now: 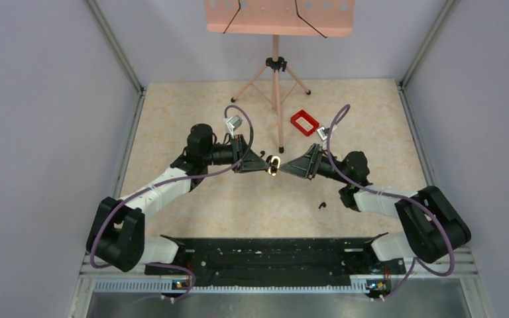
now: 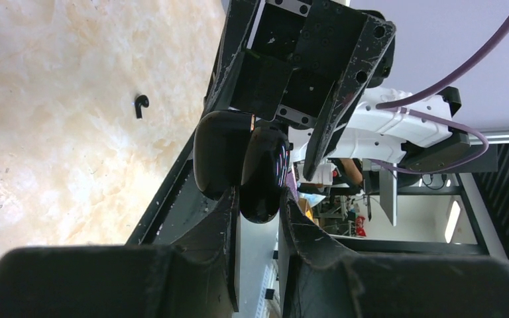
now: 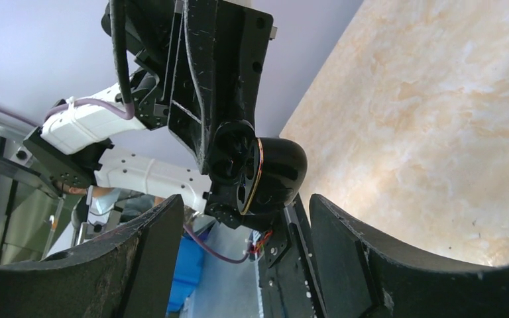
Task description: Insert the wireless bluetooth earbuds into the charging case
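Note:
The glossy black charging case point(image 1: 273, 165), lid open, hangs in my left gripper point(image 1: 268, 167), whose fingertips pinch it in the left wrist view point(image 2: 265, 172). The right wrist view shows its hollow interior point(image 3: 272, 175). My right gripper point(image 1: 283, 168) stands open just to the right of the case, its fingers apart with nothing between them. One dark earbud point(image 1: 322, 205) lies on the table at the lower right; another point(image 1: 262, 154) lies just behind the left gripper's fingertips.
A red open box point(image 1: 304, 122) lies at the back right. The legs of a pink stand point(image 1: 280, 119) reach onto the table's back middle. The table's front point(image 1: 252, 218) is clear but for the earbud at the lower right.

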